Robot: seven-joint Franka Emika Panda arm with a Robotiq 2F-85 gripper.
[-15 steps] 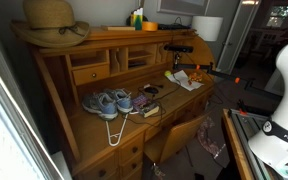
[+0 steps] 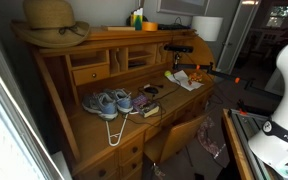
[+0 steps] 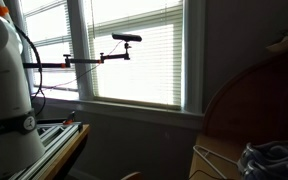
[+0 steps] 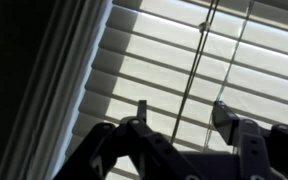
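Observation:
In the wrist view my gripper shows at the bottom, its dark fingers (image 4: 141, 113) well apart. Both fingers stand in front of a white slatted window blind (image 4: 144, 50). A dark cord or wand (image 4: 196, 62) runs down the blind and passes through the gap between the fingertips as seen from here; whether it lies in the fingers or behind them cannot be told. To its right hangs a second, thinner cord (image 4: 229, 70). Only the white arm (image 2: 280, 130) appears in exterior view 1, with the gripper out of frame.
A wooden desk (image 2: 96, 140) bears shoes (image 2: 107, 103), a white hanger (image 2: 114, 132) and small clutter, with a straw hat (image 2: 52, 22) on top. Past the arm (image 3: 9, 90) in exterior view 2 are blinds (image 3: 144, 75) and a camera (image 3: 127, 38) on a mount.

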